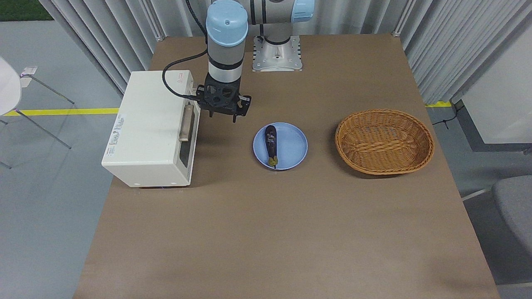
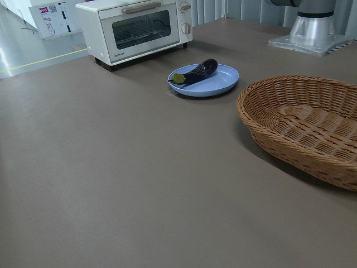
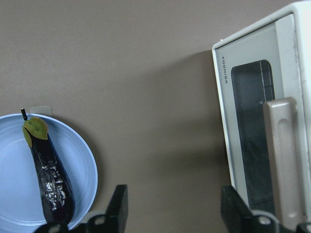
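A white Toshiba toaster oven (image 1: 144, 124) stands at the table's left, its glass door shut, with a horizontal handle (image 3: 284, 160). A dark eggplant (image 1: 270, 142) with a green cap lies on a blue plate (image 1: 291, 147) right of it. A wicker basket (image 1: 384, 142) sits empty at the right. My gripper hangs above the table beside the oven's front, between door and plate; in the wrist view its fingers stand wide apart with nothing between them.
The robot's base (image 1: 277, 60) is at the back of the table (image 1: 284, 234). The table's front half is clear, and bare surface lies between oven and plate.
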